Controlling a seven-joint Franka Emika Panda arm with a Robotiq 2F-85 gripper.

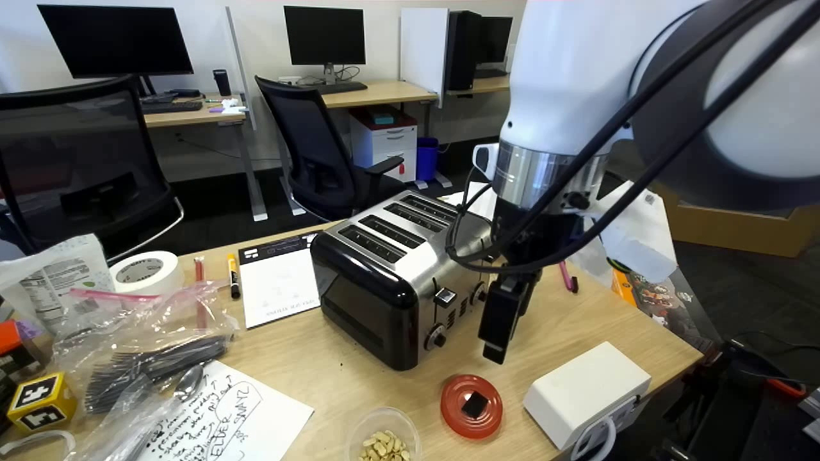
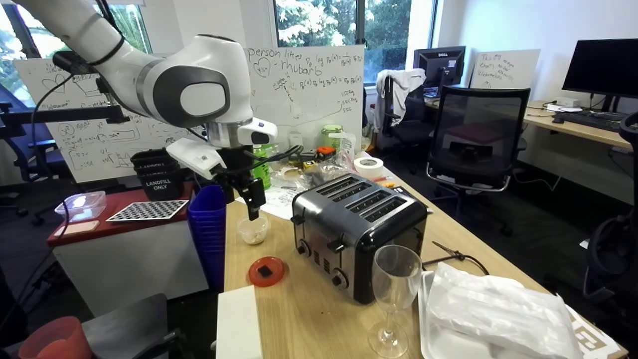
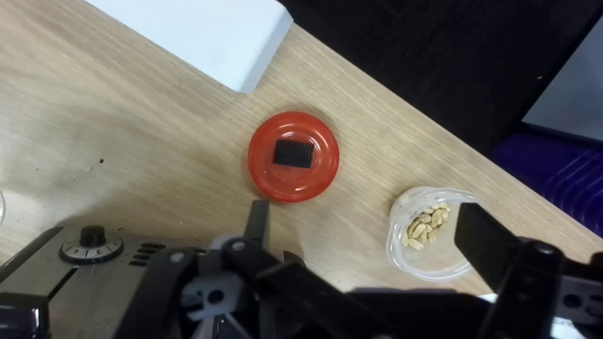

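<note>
My gripper is open, its two fingers wide apart with nothing between them. In exterior view 1 the gripper (image 1: pixel 498 330) hangs above the table, in front of the toaster's control side. A round red lid (image 3: pixel 265 164) with a black patch (image 3: pixel 293 153) in its middle lies flat on the table, ahead of the left finger in the wrist view. The clear bowl (image 3: pixel 397 248) holds peanuts (image 3: pixel 422 227) and sits beside the right finger, which covers part of its rim. In exterior view 2 the gripper (image 2: pixel 254 206) appears above the bowl (image 2: pixel 253 232).
A large black-and-steel toaster (image 1: pixel 384 296) stands close to the gripper. A white box (image 1: pixel 588 392) lies near the table edge, and a wine glass (image 2: pixel 396 281) stands by the toaster. Bare wood surrounds the lid. Bagged items (image 1: pixel 146 330) crowd the far left.
</note>
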